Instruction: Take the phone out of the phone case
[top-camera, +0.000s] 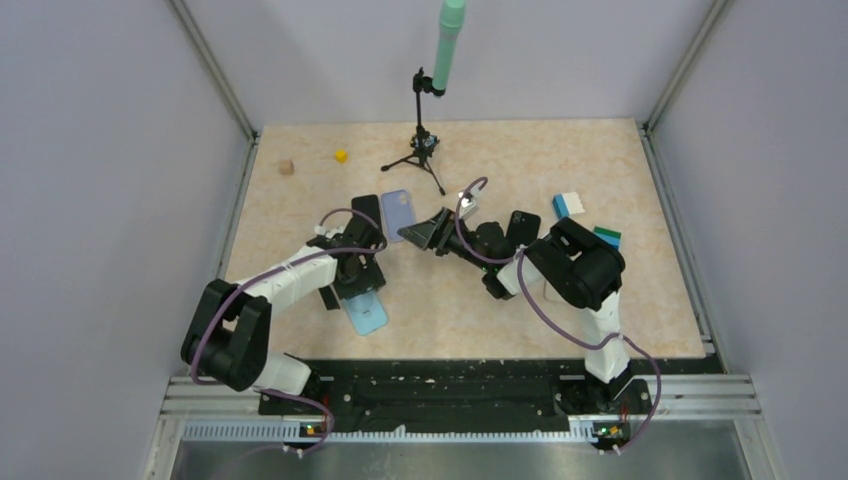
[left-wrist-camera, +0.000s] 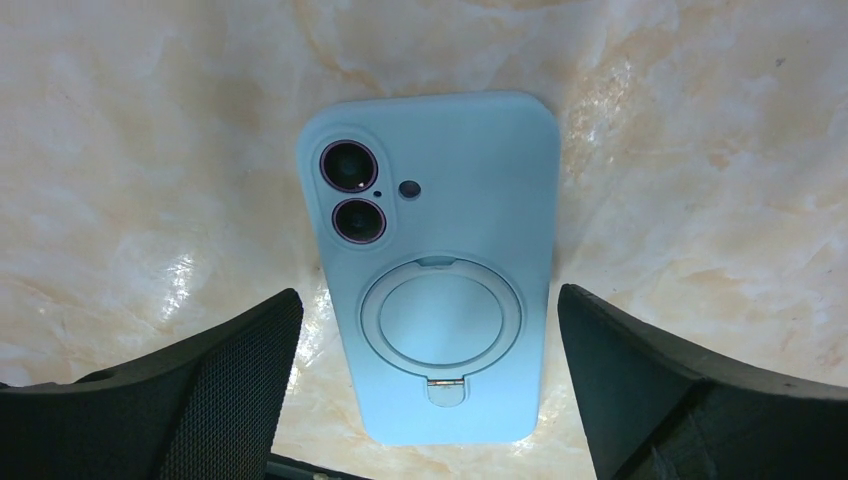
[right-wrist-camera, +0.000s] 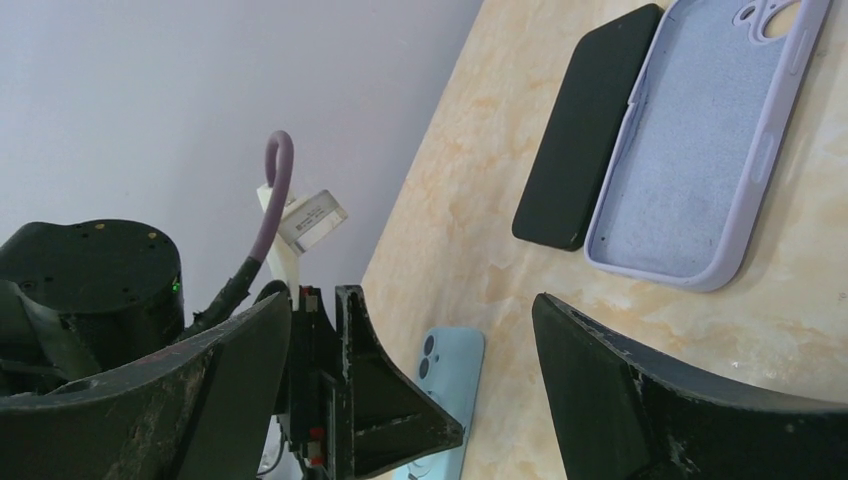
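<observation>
A light blue phone case (top-camera: 366, 313) with a phone's camera lenses showing through it lies back-up on the table near the front left. In the left wrist view, the case (left-wrist-camera: 450, 170) has a ring on its back. My left gripper is over it, open, its fingers (left-wrist-camera: 240, 385) apart on either side with gaps. To the right, my right gripper (top-camera: 424, 236) hangs mid-table, its fingers (right-wrist-camera: 610, 400) apart and nothing between them. The left gripper hides part of the case from above.
A black phone (right-wrist-camera: 588, 130) lies beside an empty lavender case (right-wrist-camera: 690, 150), both beyond the left arm. At the back stands a tripod (top-camera: 422, 148). Another dark phone (top-camera: 522, 227) and small boxes (top-camera: 568, 205) are at the right. The front middle of the table is clear.
</observation>
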